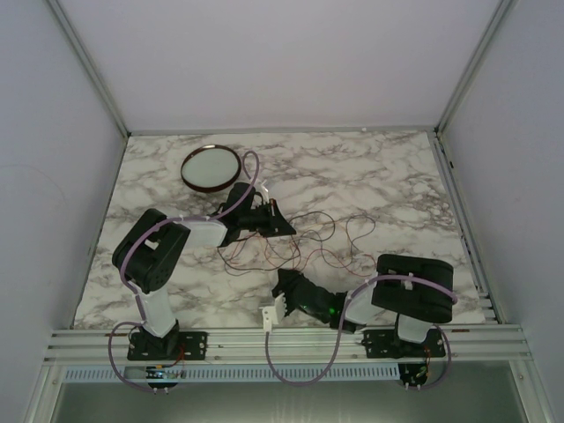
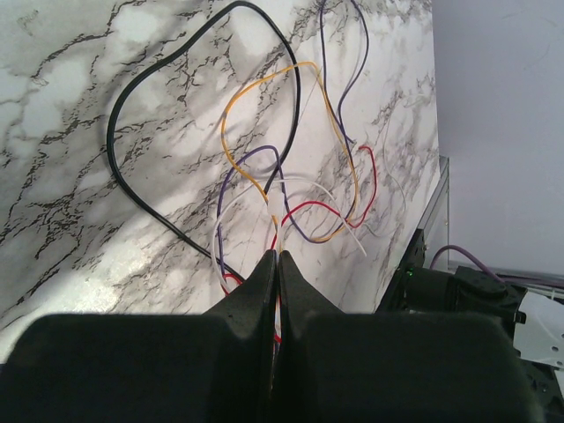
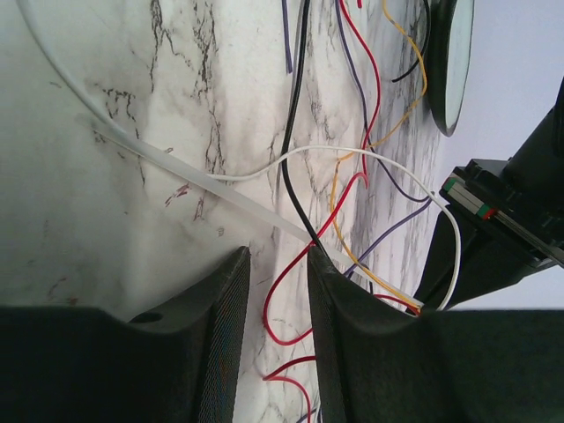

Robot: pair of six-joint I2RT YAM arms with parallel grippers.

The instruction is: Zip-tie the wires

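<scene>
Black (image 2: 119,132), orange (image 2: 227,128), purple (image 2: 220,207), red (image 2: 375,176) and white wires (image 2: 308,181) lie looped on the marble table. They gather around the tips of my left gripper (image 1: 293,232), whose fingers are closed together; whether anything is pinched there cannot be made out. A translucent zip tie strap (image 3: 189,176) runs diagonally across the right wrist view toward those tips, beside the gathered wires. My right gripper stands open near the table front, the strap crossing just beyond its fingertips, with the black wire (image 3: 294,115) near its right-hand finger (image 3: 322,282).
A round dark-rimmed dish (image 1: 211,168) stands at the back left, close behind the left arm. The right arm (image 1: 414,286) reaches in low over the table's front edge. Marble surface (image 1: 379,172) at the back right is free.
</scene>
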